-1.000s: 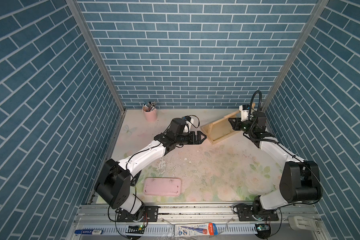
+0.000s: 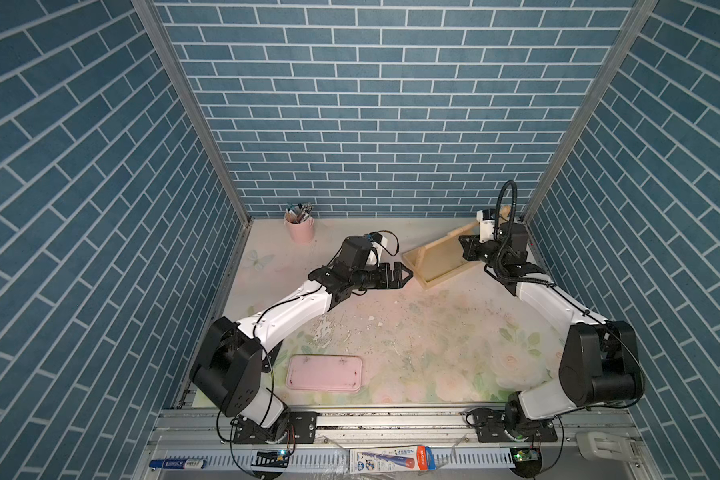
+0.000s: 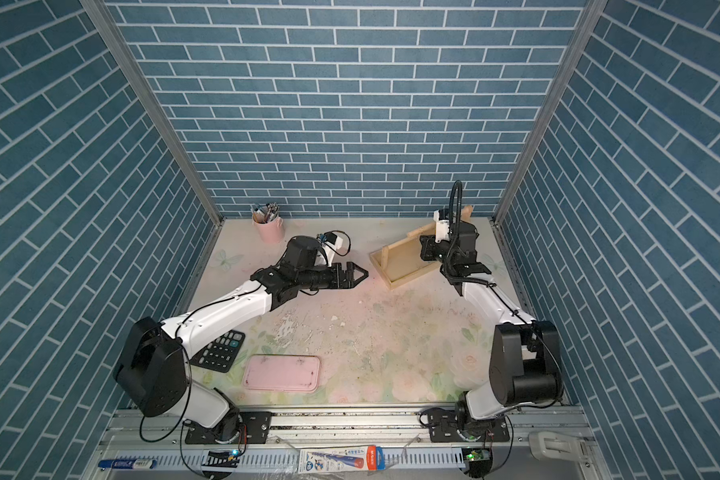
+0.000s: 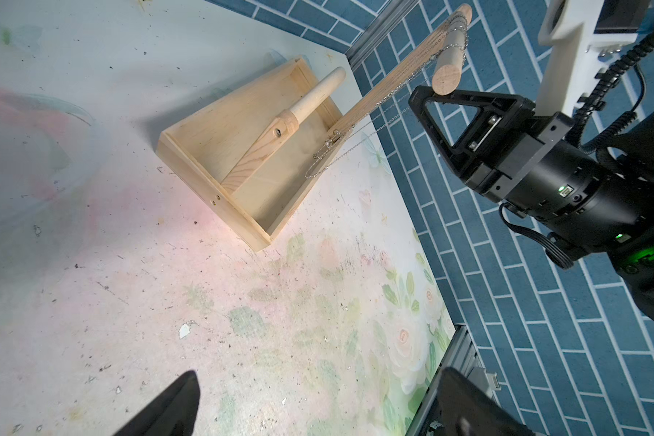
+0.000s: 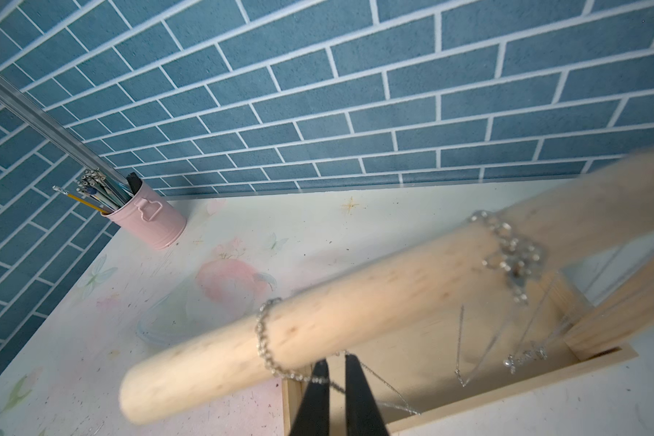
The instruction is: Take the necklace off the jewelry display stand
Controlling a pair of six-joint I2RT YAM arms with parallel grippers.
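Observation:
The wooden display stand [image 4: 218, 196] stands at the back right, a tray-like base with upright arms and round pegs. A thin silver necklace [image 5: 263, 341] loops round the near peg [image 5: 196, 370] and trails down past my right gripper. Its fingers are shut just beside that peg, with chain crossing at the tips; whether any is pinched I cannot tell. Another bunch of chain [image 5: 516, 258] hangs farther along the peg. My left gripper [image 2: 400, 276] is open and empty, left of the stand's base; its blurred fingers [image 4: 167, 407] are spread wide.
A pink cup of brushes [image 2: 301, 230] stands at the back left. Nearer the front lie a pink tray [image 2: 325, 373] and a black calculator [image 3: 219, 352]. Table space in the front middle and right is free. The right wall is close to the right arm.
The right wrist has shifted very slightly to the left near the stand. The left arm and the stand's base look unchanged.

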